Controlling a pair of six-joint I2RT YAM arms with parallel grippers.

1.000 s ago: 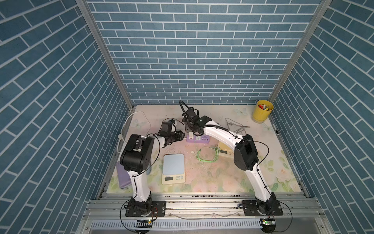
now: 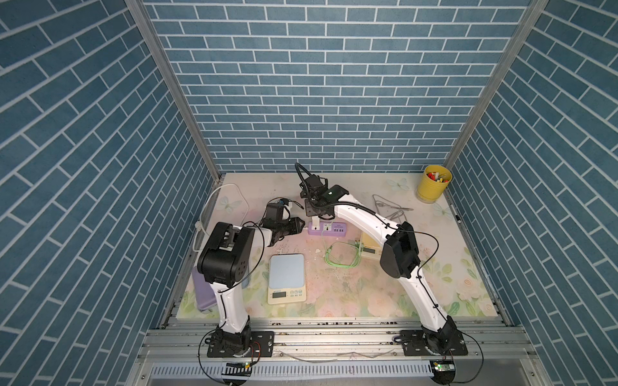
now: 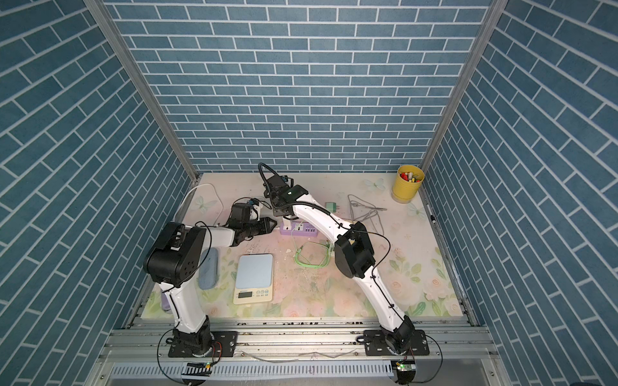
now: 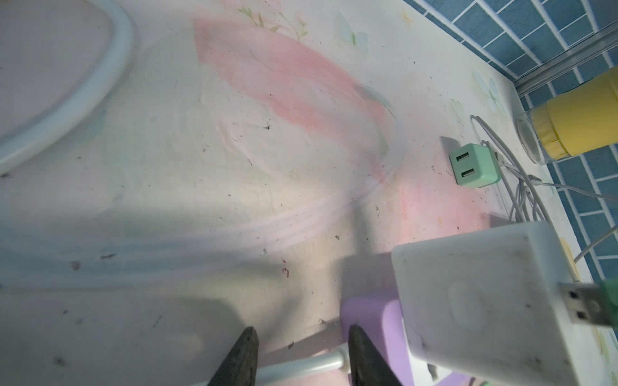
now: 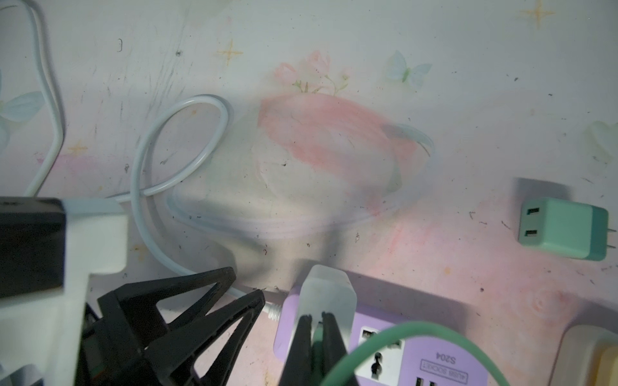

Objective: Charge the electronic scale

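The electronic scale (image 2: 286, 271) lies at the front centre-left. Behind it is the purple power strip (image 5: 444, 353), with a white plug block (image 5: 325, 289) at its left end. My right gripper is over that block, shut, with a green cable rising there; whether it grips anything is unclear. My left gripper is beside the strip's left end, fingers apart, the strip's white cord behind them. A green USB charger (image 5: 557, 228) lies behind the strip, and a green cable (image 2: 341, 263) lies coiled in front of it.
A yellow cup (image 2: 432, 188) stands at the back right with grey cables (image 2: 389, 209) near it. Another scale (image 2: 370, 251) lies partly under my right arm. A slate object (image 3: 208, 273) lies left of the front scale. The back left is mostly clear.
My right arm has shifted slightly, lowering its gripper. My left arm has moved very slightly.
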